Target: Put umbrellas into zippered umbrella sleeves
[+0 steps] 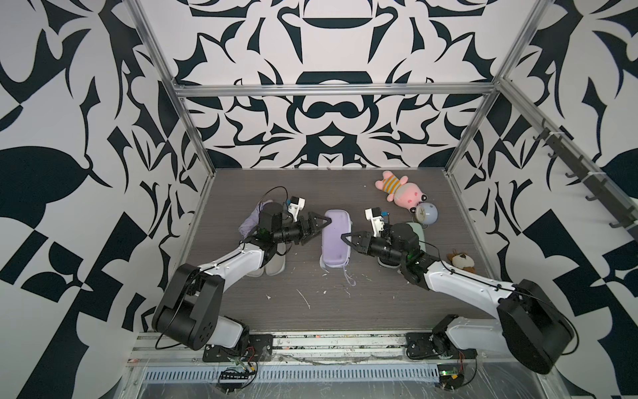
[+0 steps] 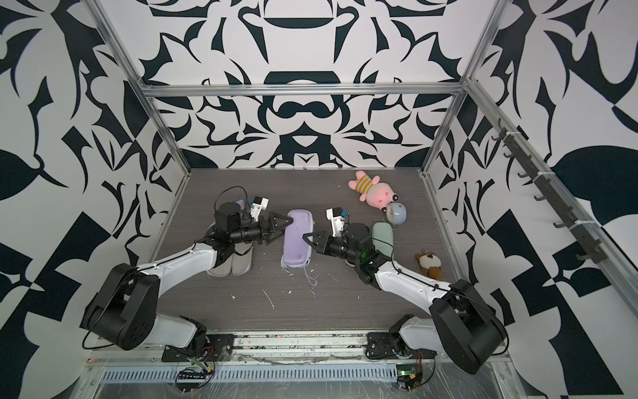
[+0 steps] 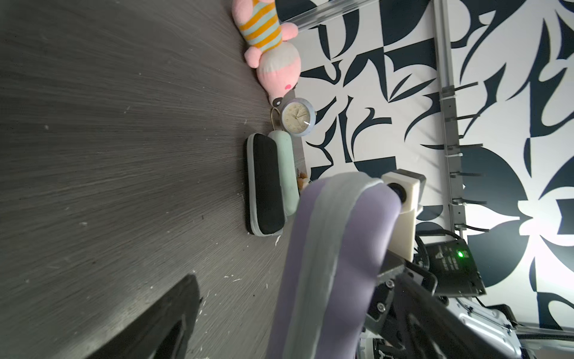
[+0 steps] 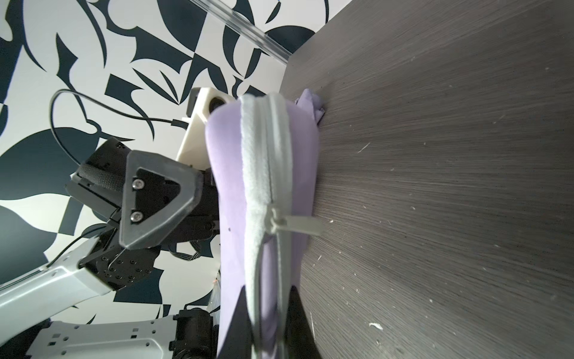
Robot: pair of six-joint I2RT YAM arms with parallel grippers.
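Note:
A lavender zippered sleeve (image 1: 336, 239) stands between the two grippers, its zipper and pale pull tab (image 4: 293, 224) facing my right gripper. My left gripper (image 1: 317, 226) stands open beside the sleeve's upper part; in its wrist view the sleeve (image 3: 329, 263) rises between the blurred fingers. My right gripper has its fingertips at the zipper side, part open; whether it grips anything cannot be told. Folded lavender fabric (image 1: 251, 219) and pale grey sleeves (image 1: 274, 264) lie partly hidden under the left arm.
A black sleeve (image 3: 264, 182) and a mint one (image 3: 287, 161) lie at the right, near a pink striped plush (image 1: 400, 191), a round clock (image 1: 426, 213) and a brown plush (image 1: 461, 262). The middle front and back left of the table are mostly clear.

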